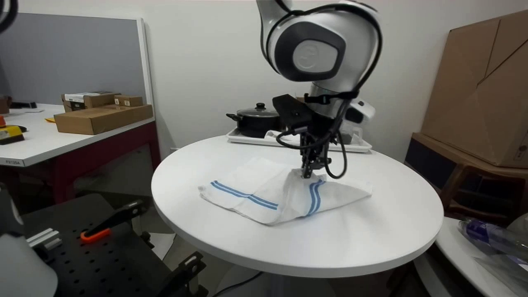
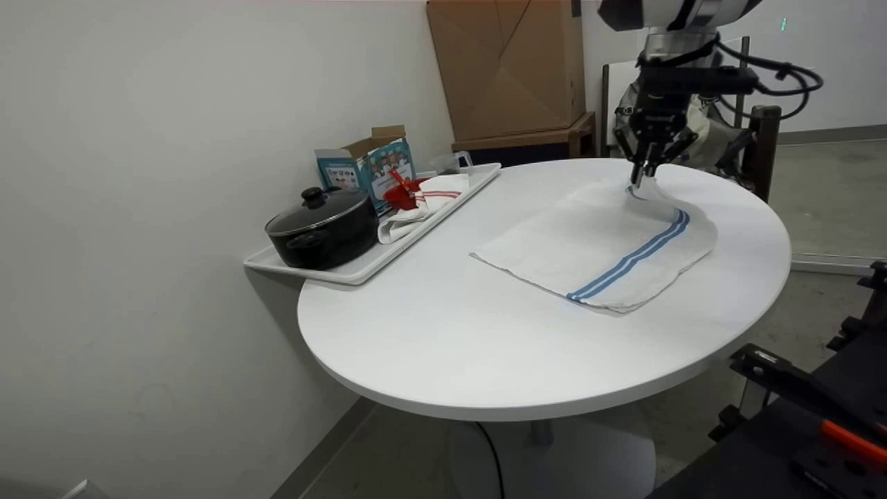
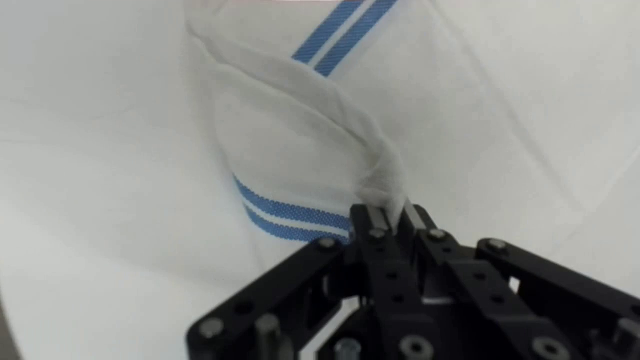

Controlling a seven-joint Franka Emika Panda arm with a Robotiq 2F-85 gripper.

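Observation:
A white towel [image 1: 247,198] with paired blue stripes lies on the round white table [image 1: 346,242], partly folded over on itself. My gripper is shut on a pinched corner of it, and a ridge of gathered cloth runs up to the fingertips in the wrist view. That held part is lifted a little above the table, while the rest of the towel [image 2: 582,241] lies flat toward the left in exterior view 2. There the gripper [image 2: 644,173] points down near the table's far right side.
Along the wall stands a white tray [image 2: 366,270] holding a black lidded pot [image 2: 322,231], a blue box [image 2: 366,170], a red item [image 2: 405,195] and a folded red-striped cloth [image 2: 424,208]. The table's near side is bare.

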